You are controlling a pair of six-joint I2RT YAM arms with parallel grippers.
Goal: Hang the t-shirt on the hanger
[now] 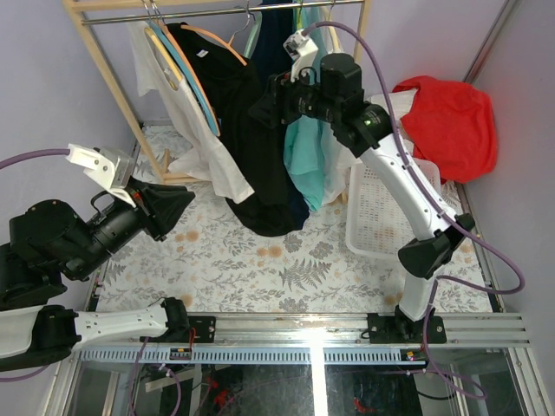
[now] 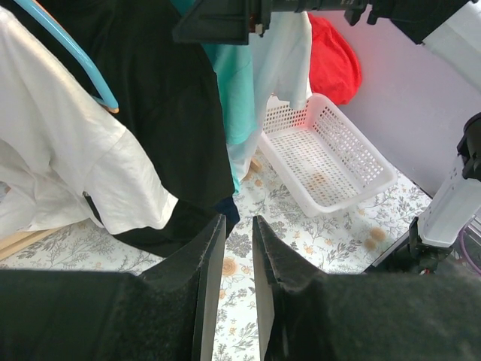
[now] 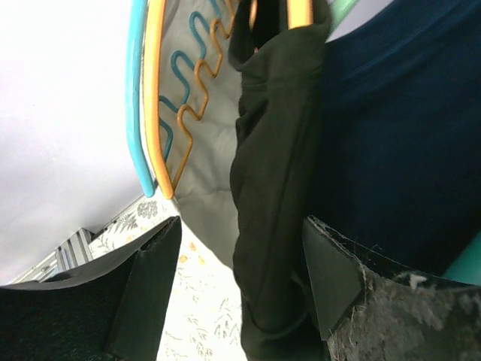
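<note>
The black t-shirt [image 1: 227,113] hangs from the rack, an orange hanger [image 1: 212,35] at its neck and shoulders. From the right, my right gripper [image 1: 264,108] reaches up to the shirt's side. In the right wrist view its fingers [image 3: 143,282] are wide apart, and the black sleeve or shoulder [image 3: 279,150] hangs between and beyond them, not clamped. The end of an orange hanger arm [image 3: 300,12] enters that cloth at the top. My left gripper stands partly open, low and left of the clothes, its fingers a narrow gap apart with nothing between.
A white shirt [image 1: 173,104] hangs left of the black one; a teal garment [image 1: 303,156] hangs to the right. Behind the right arm stands a white basket [image 1: 373,217], with red cloth [image 1: 451,130] beyond. The patterned floor [image 1: 260,277] in front is clear.
</note>
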